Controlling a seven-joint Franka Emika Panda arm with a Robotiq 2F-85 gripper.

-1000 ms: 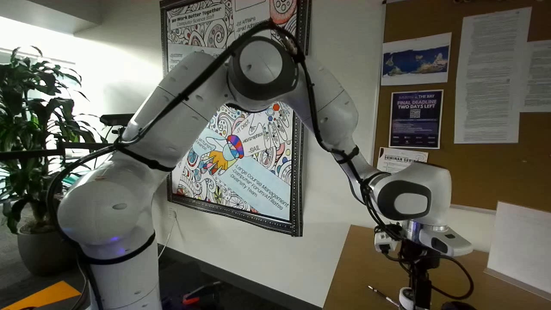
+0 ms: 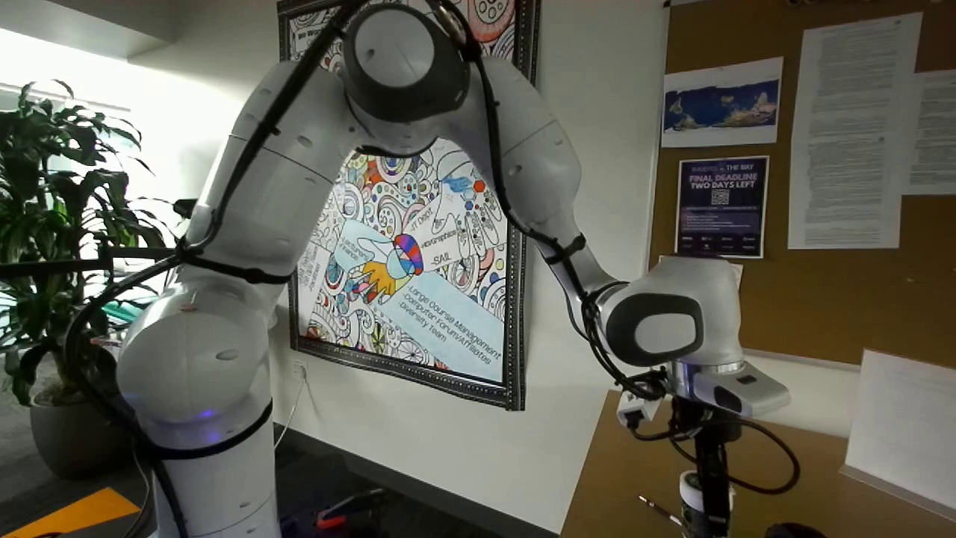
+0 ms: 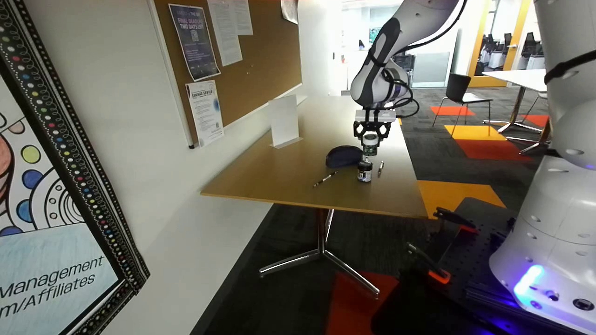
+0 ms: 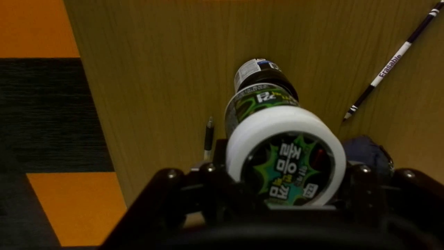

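Note:
My gripper [image 3: 371, 138] is shut on a round container with a white lid [image 4: 287, 114] and a green and black label. In exterior view 2 this container [image 3: 369, 146] is upright, directly over a smaller dark jar [image 3: 364, 172] on the table. The wrist view shows the dark jar [image 4: 258, 71] partly hidden behind the held container; whether the two touch cannot be told. Exterior view 1 has the gripper [image 2: 713, 502] low at the right, its lower end close to the frame's bottom edge.
A dark pouch [image 3: 343, 156] lies left of the jar on the wooden table [image 3: 268, 184]. There is a black and white pencil [image 4: 393, 60] on one side and a pen [image 4: 208, 135] on the other. A white stand [image 3: 285, 121] is near the wall; the table's front is clear.
The arm has drawn back toward its base and risen, moving left and up in exterior view 1. The white-lidded container has come along with the gripper.

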